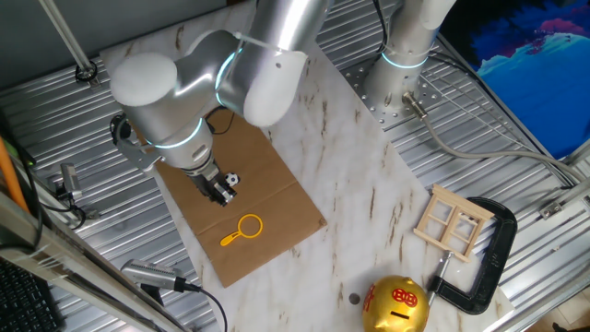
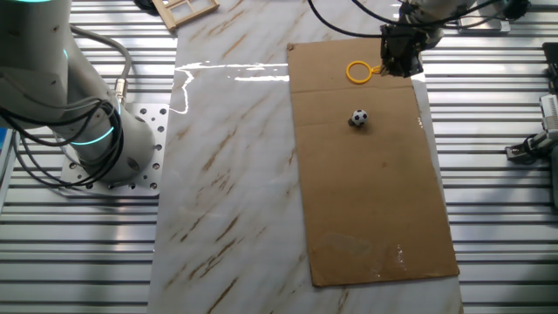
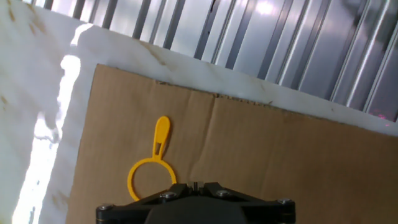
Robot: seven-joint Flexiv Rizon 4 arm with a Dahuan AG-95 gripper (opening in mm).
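A yellow magnifying-glass-shaped ring with a handle (image 1: 244, 229) lies flat on the brown cardboard (image 1: 277, 224). In the wrist view this ring (image 3: 162, 132) is left of centre, its lower edge close to the black fingers. My gripper appears shut, with nothing visible between its fingers. It hangs above the cardboard in exterior view 1, where the gripper (image 1: 226, 197) is apart from the ring. A small black-and-white soccer ball (image 2: 359, 117) rests on the cardboard; the wrist view does not show it.
A golden piggy bank (image 1: 395, 309) stands at the marble board's near end. A small wooden frame (image 1: 454, 221) and a black clamp (image 1: 498, 254) are at the board's right edge. Bare marble (image 2: 227, 174) lies beside the cardboard.
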